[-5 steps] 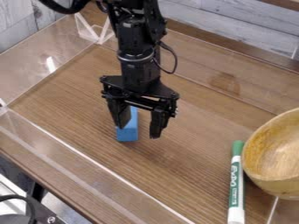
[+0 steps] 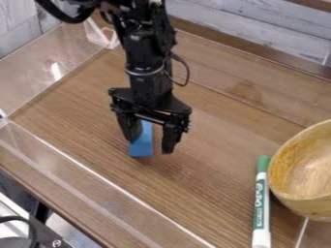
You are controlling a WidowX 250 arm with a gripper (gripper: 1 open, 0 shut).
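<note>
In the camera view, my black gripper hangs over the wooden table, its fingers open around a small blue block. The block stands upright on the table, partly hidden behind the left finger. Whether the fingers touch it I cannot tell.
A green-capped white marker lies at the lower right, beside a large tan bowl at the right edge. A clear rim runs along the table's left side. The back and middle of the table are free.
The gripper has shifted slightly around the blue block since about a second ago. The other things look unmoved.
</note>
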